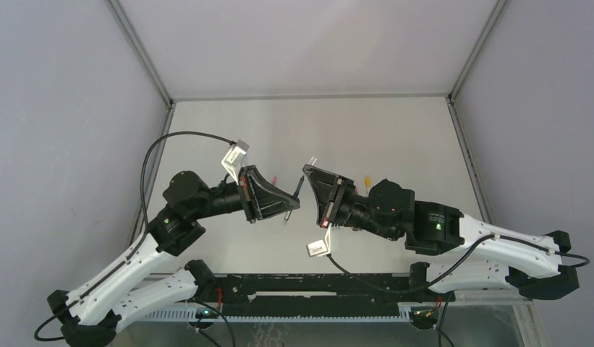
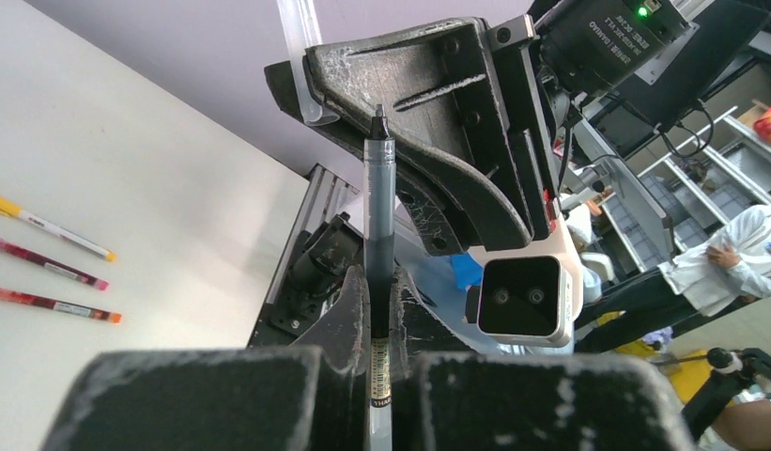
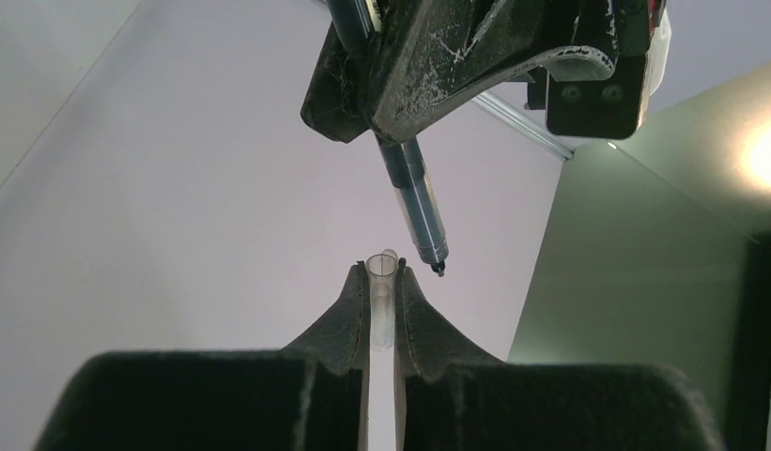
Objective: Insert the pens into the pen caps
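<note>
My left gripper (image 1: 292, 202) is shut on a dark-barrelled pen (image 2: 379, 225), held with its tip exposed. In the right wrist view this pen (image 3: 417, 207) slants downward, its tip a little above and right of a clear pen cap (image 3: 381, 319), apart from it. That cap is pinched between the fingertips of my right gripper (image 1: 308, 170); the cap also shows at the top of the left wrist view. The two grippers face each other close together above the middle of the table.
Yellow (image 2: 57, 228), pink (image 2: 53, 263) and red (image 2: 53, 303) pens lie on the white table (image 1: 243, 123) below, partly hidden by the arms in the top view. Walls enclose the table at the back and sides.
</note>
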